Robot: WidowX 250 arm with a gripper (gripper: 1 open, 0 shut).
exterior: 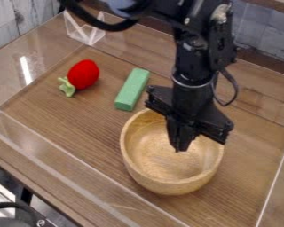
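Note:
The black robot arm and gripper (177,126) reach down from the top of the camera view over a light wooden bowl (162,168), its tip hanging at the bowl's back half. The fingertips are dark and hard to make out; the gripper looks shut, and nothing shows held in it. A green block (132,90) lies on the wooden table left of the arm, behind the bowl. A red strawberry-like object (82,74) with green leaves sits farther left.
The wooden table (50,155) is clear at the left and front left, and at the right beside the bowl. A small clear item stands at the back left near the table's edge.

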